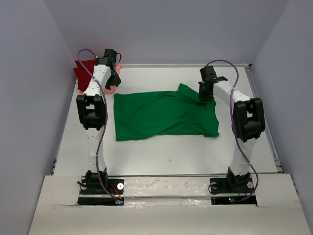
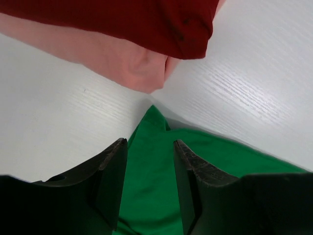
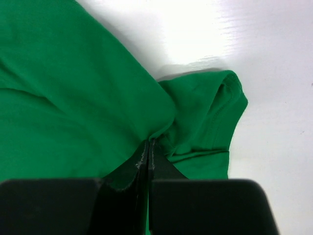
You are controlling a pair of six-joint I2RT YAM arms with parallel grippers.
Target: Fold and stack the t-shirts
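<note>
The green t-shirt (image 1: 161, 115) lies spread lengthwise across the table, its right part bunched. My right gripper (image 1: 203, 98) is at the shirt's far right edge. In the right wrist view, cloth gathers at the tips of the right gripper, which is shut on a pinch of it. Near the far left corner of the shirt (image 2: 152, 122), my left gripper (image 1: 112, 85) stands open. Its fingers (image 2: 115, 169) are apart in the left wrist view, with the green corner seen beyond them and nothing gripped.
A dark red folded shirt (image 1: 84, 74) rests on a pink one (image 2: 117, 58) at the far left, partly hidden by my left arm and close to the green corner. Bare table (image 1: 168, 159) lies in front of the green shirt.
</note>
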